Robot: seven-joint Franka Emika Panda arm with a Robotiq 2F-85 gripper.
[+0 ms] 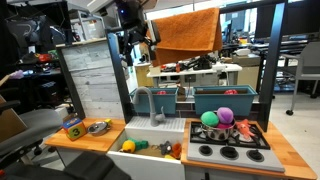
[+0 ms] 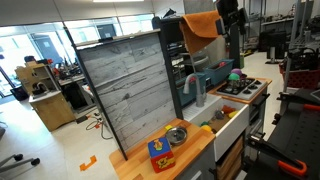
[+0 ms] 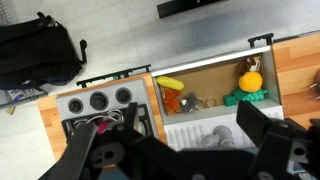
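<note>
In the wrist view my gripper is open, its two dark fingers wide apart with no object visible between them. It points down from high above the counter. An orange towel (image 1: 188, 32) hangs over the dark upper rail; my arm (image 1: 115, 22) covers its left edge in exterior view 1. Whether they touch cannot be told. Below stands an open white drawer (image 3: 207, 82) with a yellow banana-like item (image 3: 171, 83), an orange ball (image 3: 250, 82) and a green piece (image 3: 245, 97). The sink faucet (image 1: 150, 100) rises behind the drawer.
A stove (image 1: 230, 148) at the right bears a green ball (image 1: 209, 119) and a purple ball (image 1: 225, 115). On the left counter are a metal bowl (image 1: 97, 128) and a colourful cube (image 1: 74, 128). Teal bins (image 1: 222, 100) stand behind. Dark posts (image 1: 268, 60) frame the counter.
</note>
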